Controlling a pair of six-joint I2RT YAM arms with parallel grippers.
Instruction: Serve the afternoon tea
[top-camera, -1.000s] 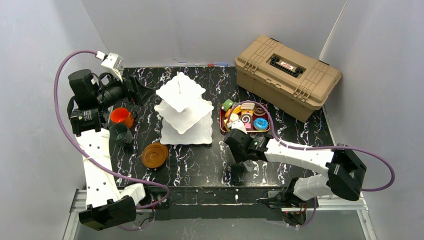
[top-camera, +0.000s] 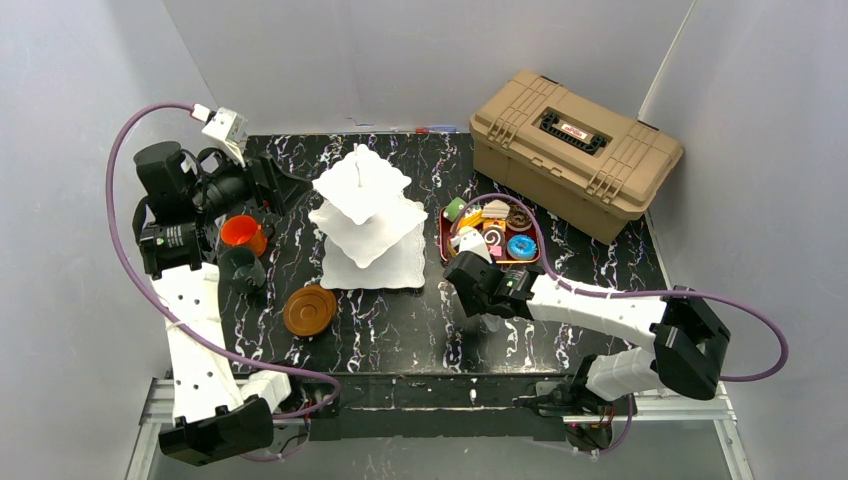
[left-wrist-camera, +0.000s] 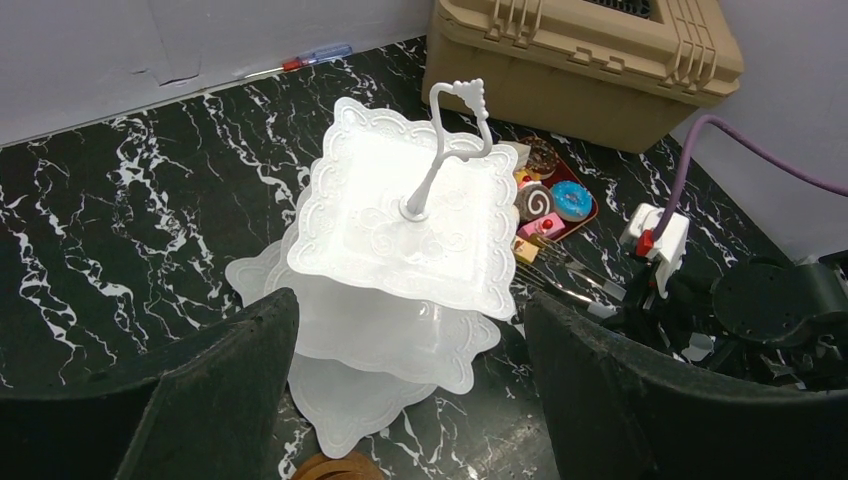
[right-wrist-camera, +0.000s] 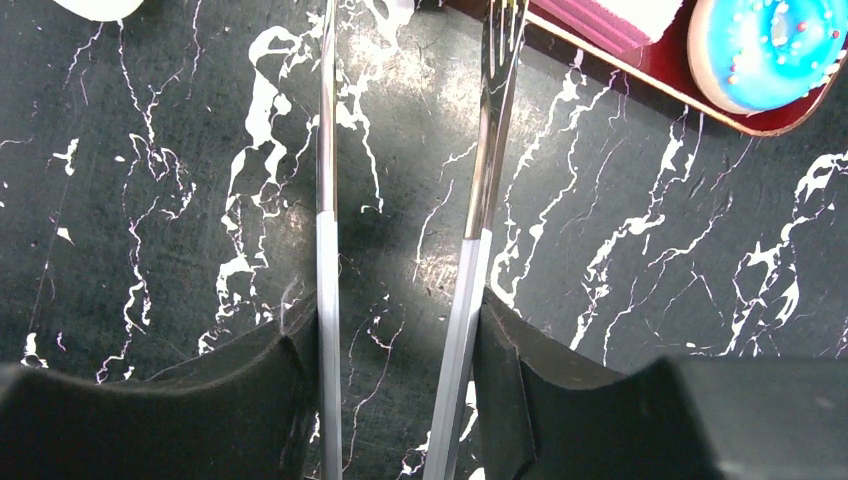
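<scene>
In the left wrist view, a white three-tier stand (left-wrist-camera: 375, 235) stands with its tiers bare. My left gripper hangs open on its left side, nothing between the fingers. Across in the right wrist view, my right gripper is shut on metal tongs (right-wrist-camera: 480, 190) with grey handles, which it holds above the tabletop; one prong ends like a fork and the two arms stand apart. Ahead of them is a red tray (top-camera: 530, 262) with several toy sweets, among them a blue donut (right-wrist-camera: 775, 45) and a pink cake (right-wrist-camera: 625, 18). The tongs' tips run out of that view.
An orange cup (top-camera: 240, 232), a dark cup (top-camera: 241, 270) and a brown round lid or coaster (top-camera: 309, 311) lie at the left. Behind the tray rises a tan case (top-camera: 565, 150). Clear black tabletop (top-camera: 400, 335) lies in front of the stand.
In the top view, my right arm shifted back, and is now slightly left of where it was a moment ago. The left arm and the stand stay put.
</scene>
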